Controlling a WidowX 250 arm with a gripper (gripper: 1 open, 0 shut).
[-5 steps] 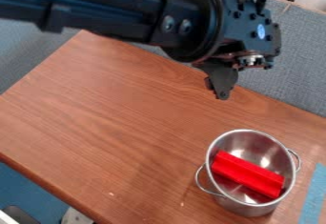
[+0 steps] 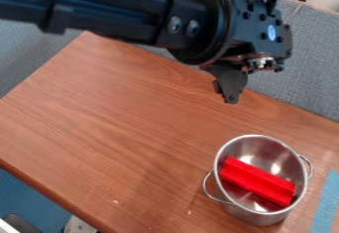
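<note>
A steel pot (image 2: 276, 153) with two wire handles stands on the wooden table at the lower right, and a red bar-shaped object (image 2: 259, 179) lies inside it. My black gripper (image 2: 231, 90) hangs from the arm at the upper middle, above the table and up-image from the pot, apart from it. Its fingers are seen end-on or partly hidden, so how far apart they stand is hard to see; nothing shows held in it.
The wooden table (image 2: 106, 128) is clear to the left and middle. A light blue strip (image 2: 326, 202) lies right of the pot. A grey padded surface (image 2: 304, 78) runs along the back.
</note>
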